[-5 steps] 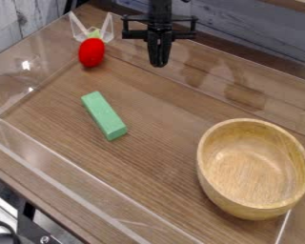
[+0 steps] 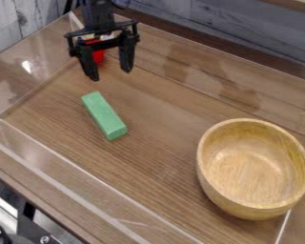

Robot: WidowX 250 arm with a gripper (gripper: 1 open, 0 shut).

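My black two-fingered gripper [image 2: 102, 59] is at the upper left, open, reaching down over a small red object [image 2: 94, 59], which it partly hides; whether it touches it cannot be told. A green rectangular block [image 2: 103, 114] lies on the wooden table [image 2: 168, 152] below the gripper, apart from it. A large round yellow bowl [image 2: 251, 167] sits at the lower right.
Walls or raised edges border the table at the top. The middle and right upper table are clear. Some dark item shows at the bottom left corner, beyond the table's edge.
The gripper has moved left from the upper middle to over the red object, which it now partly covers. The green block and bowl have not moved.
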